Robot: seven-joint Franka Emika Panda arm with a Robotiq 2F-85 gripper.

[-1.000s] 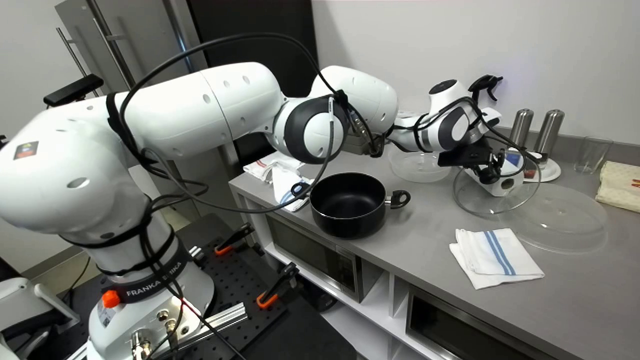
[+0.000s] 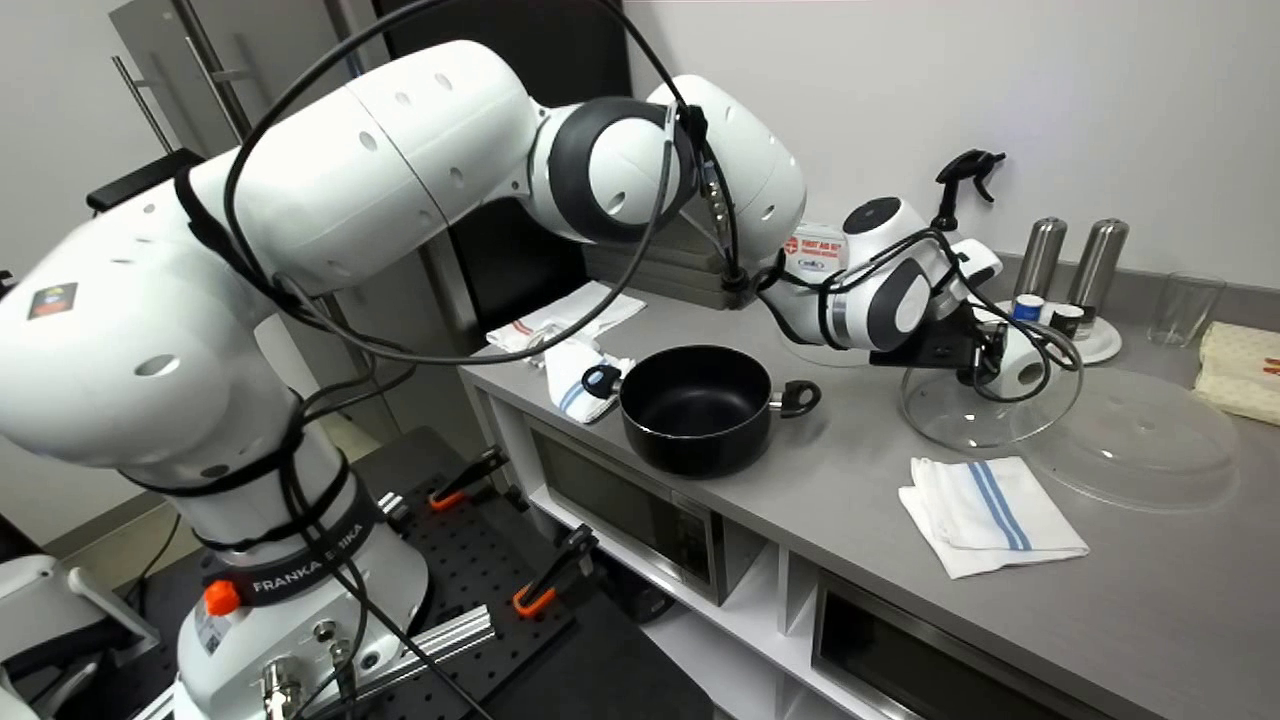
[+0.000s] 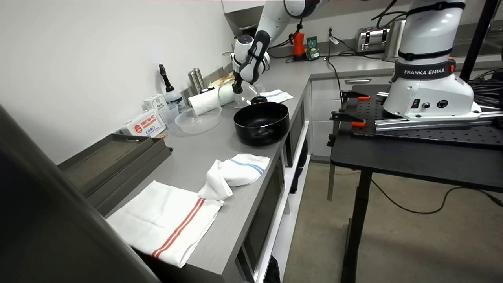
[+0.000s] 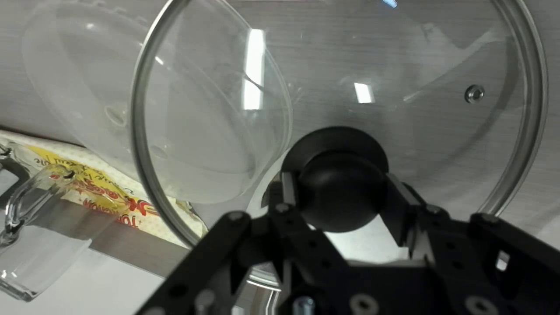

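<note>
A clear glass lid [image 2: 948, 420] with a metal rim is at the far part of the counter. My gripper is shut on its round black knob [image 4: 341, 202], one finger on each side. Through the glass in the wrist view, the grey counter shows beneath. Whether the rim touches the counter I cannot tell. The black pot [image 2: 698, 414] stands uncovered near the counter's front edge, left of the lid in exterior view 1; exterior view 2 also shows the pot [image 3: 262, 125], open at the top.
A clear plastic cover [image 2: 1158, 444] lies right of the lid. A white roll [image 3: 204, 102] is close by. A folded blue-striped towel [image 2: 993, 514] lies in front, and steel shakers [image 2: 1094, 266] stand behind. Bare counter [image 2: 840, 444] separates pot and lid.
My gripper and the glass lid sit slightly lower in exterior view 1, while the arm's elbow is higher. The plastic cover has shifted a little to the right.
</note>
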